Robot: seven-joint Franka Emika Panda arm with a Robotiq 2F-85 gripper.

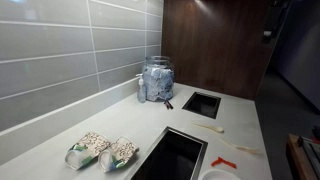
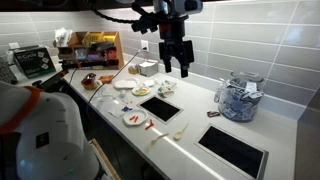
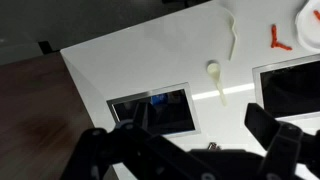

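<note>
My gripper hangs high above the white counter, its fingers spread wide with nothing between them. In exterior view 2 the gripper [image 2: 178, 68] is at the top centre, well clear of everything below. A pale spoon [image 3: 212, 72] lies on the counter strip beside the basins, with a second thin pale utensil [image 3: 233, 38] farther up in the wrist view. Red pieces [image 3: 279, 39] lie close to a white plate [image 3: 306, 35] at the upper right.
Two dark rectangular basins [image 2: 230, 146] [image 2: 160, 108] are set into the counter. A large patterned glass jar [image 1: 158, 82] and a soap bottle [image 1: 141, 92] stand near the tiled wall. Two patterned cartons [image 1: 86, 150] [image 1: 118, 153] sit at front left. Several items crowd the far counter end.
</note>
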